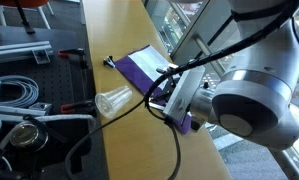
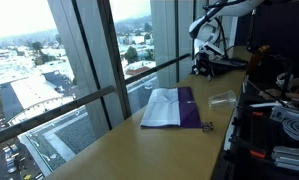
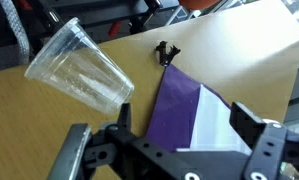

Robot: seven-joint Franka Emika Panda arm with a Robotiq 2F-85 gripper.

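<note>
My gripper stands open over the table, its two dark fingers wide apart at the bottom of the wrist view. Between and beyond them lies a purple and white cloth point(image 3: 176, 108), flat on the wood, with nothing held. A clear plastic cup point(image 3: 81, 68) rests on its side to the left of the cloth. Past the cloth's far corner is a small black object point(image 3: 167, 52), too small to identify surely. In exterior view 1 the arm hides part of the cloth point(image 1: 139, 68), and the cup point(image 1: 113, 102) lies near the table edge.
A dark cart point(image 1: 39, 75) with coiled cable point(image 1: 14, 90) and tools adjoins the table's cup side. Windows point(image 2: 64, 60) line the opposite side. A black cable point(image 1: 134, 108) hangs across exterior view 1. Bare table point(image 2: 119, 155) stretches in front of the cloth.
</note>
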